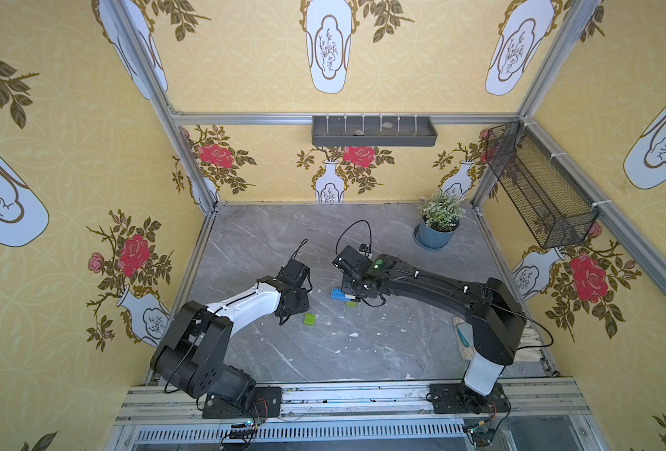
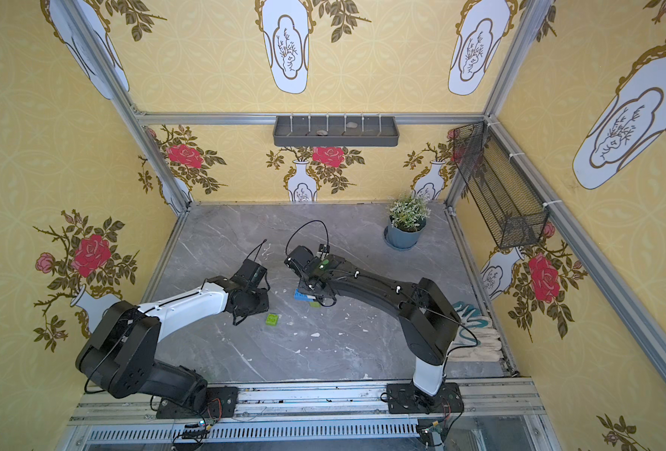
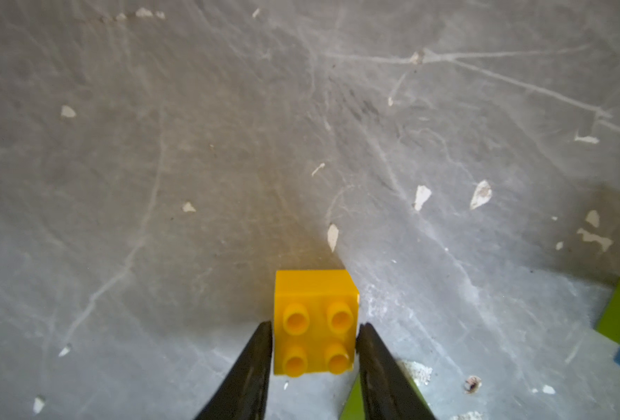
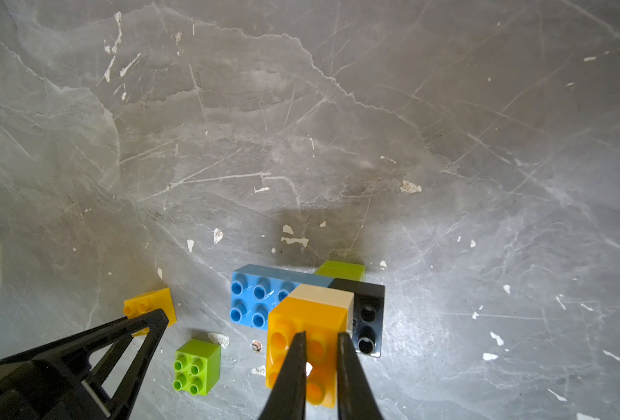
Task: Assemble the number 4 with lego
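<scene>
My left gripper is shut on a yellow four-stud brick, also seen low at left in the right wrist view. A green brick [image 4: 204, 360] lies on the table beside it. My right gripper is shut on an orange brick [image 4: 302, 308] at a group of blue [image 4: 267, 280], cream [image 4: 324, 295], black [image 4: 373, 308] and green [image 4: 338, 269] bricks. Whether the orange brick is seated on them, I cannot tell. In both top views the grippers hide much of the bricks.
A potted plant [image 1: 436, 234] stands at the back right of the grey table. Folded cloths [image 2: 475, 345] lie at the front right. A wire basket [image 1: 543, 195] hangs on the right wall. The back left is clear.
</scene>
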